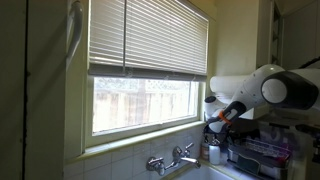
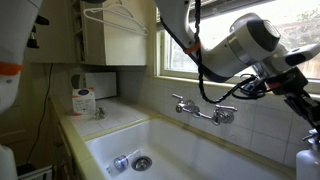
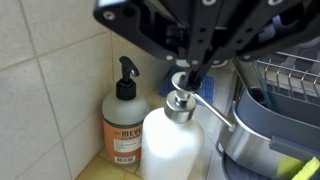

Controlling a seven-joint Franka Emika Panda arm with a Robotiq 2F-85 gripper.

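A white soap bottle (image 3: pixel 172 140) with a metal pump (image 3: pixel 182 100) stands upright in the wrist view. My gripper is directly over the pump, its dark fingers together and nothing seen between them. Whether the fingertips touch the pump head cannot be told. Left of the white bottle is a clear soap bottle (image 3: pixel 124 120) with a black pump and an orange label. The first exterior view shows the white bottle (image 1: pixel 214 155) in the corner below my arm. At the right edge of the second exterior view, the fingertips are hard to make out.
A grey dish rack (image 3: pixel 265 135) stands close on the right. Tiled wall (image 3: pixel 40 90) closes in on the left. The white sink (image 2: pixel 200 155) holds a clear bottle on its side, with a wall faucet (image 2: pixel 205 110) above it.
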